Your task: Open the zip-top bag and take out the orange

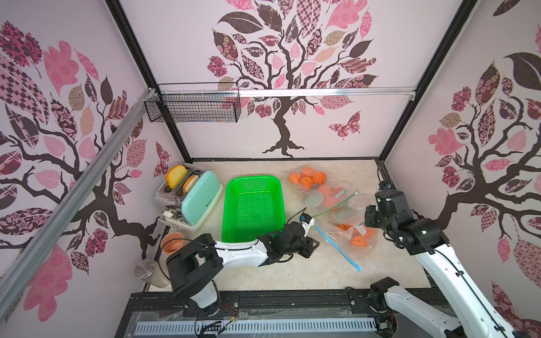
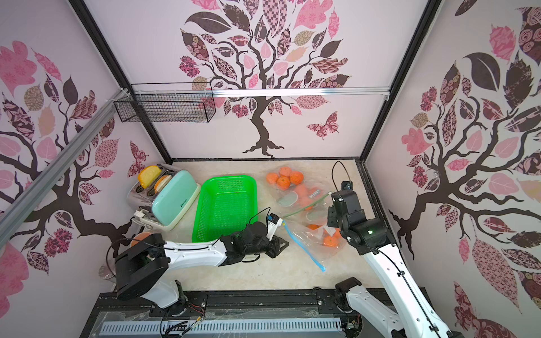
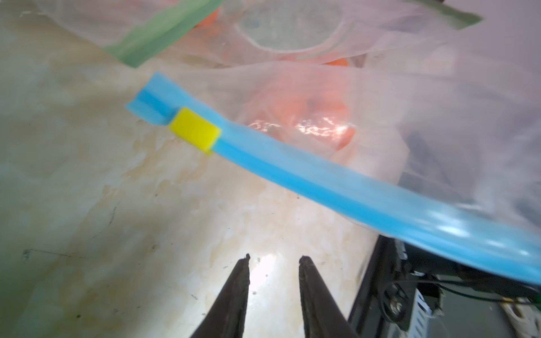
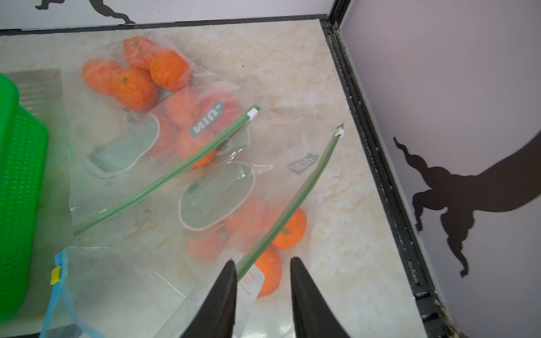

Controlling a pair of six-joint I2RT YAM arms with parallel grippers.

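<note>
Two zip bags with green strips and oranges lie at the right of the table: the rear bag [image 4: 129, 146] and the middle one [image 4: 214, 197]. A bag with a blue strip [image 3: 315, 180] lies in front, its yellow slider [image 3: 194, 129] at one end; orange shapes show through the plastic. My left gripper stands just left of the blue strip, fingers apart, nothing between them. My right gripper is above the bags at the right, fingers apart, empty.
A green basket [image 1: 253, 197] sits left of the bags. A toaster [image 1: 200, 200] and an orange mug [image 1: 172, 239] are at the left. The right wall is close to my right arm.
</note>
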